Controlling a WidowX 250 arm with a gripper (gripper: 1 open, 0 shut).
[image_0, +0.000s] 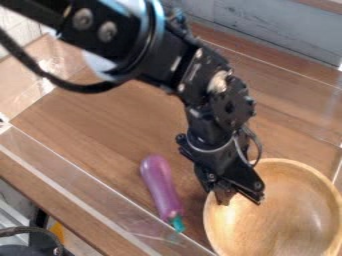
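My black gripper (225, 186) is down at the upper left rim of a wide wooden bowl (278, 228), its fingers shut on that rim as far as I can tell; the grasp itself is partly hidden by the fingers. A purple toy eggplant (159, 186) with a teal stem lies on the wooden surface just left of the bowl, apart from my fingers.
The wooden surface (104, 122) is clear at the upper left and behind the arm. A clear raised edge runs along the front left, and a pale wall (254, 30) stands at the back.
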